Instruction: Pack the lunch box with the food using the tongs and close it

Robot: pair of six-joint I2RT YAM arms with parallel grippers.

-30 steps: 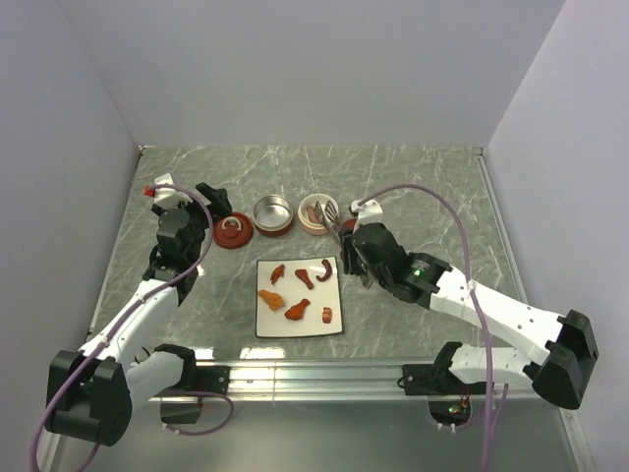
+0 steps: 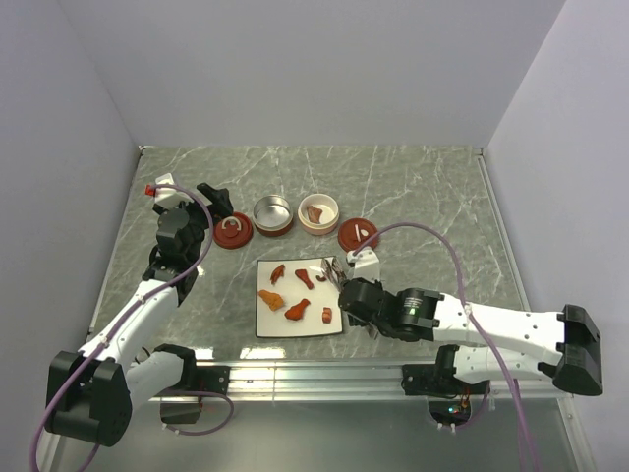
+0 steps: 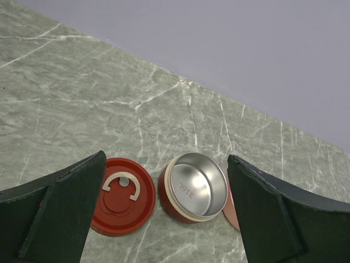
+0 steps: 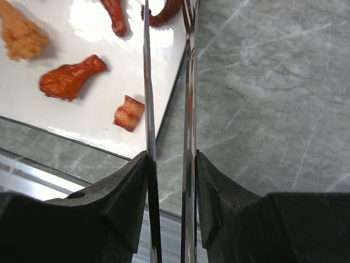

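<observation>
A white board [image 2: 299, 275] holds several meat pieces, among them a drumstick [image 4: 71, 79], a fried piece [image 4: 24, 38] and a small cube [image 4: 129, 114]. My right gripper is shut on metal tongs [image 4: 190, 120], whose tips reach over a curved red piece [image 4: 161, 13] at the board's right edge. A steel container [image 3: 197, 185] and a cream bowl [image 2: 324, 224] with a piece inside stand behind the board. My left gripper is open above the left side, nothing between its fingers.
Red lids [image 3: 123, 211] [image 2: 359, 233] lie either side of the containers. The marble table [image 2: 432, 187] is clear at the back and right. Walls border both sides.
My right arm has moved down and toward the front with the tongs, from over the cream bowl to the board's right edge. The left arm has not moved.
</observation>
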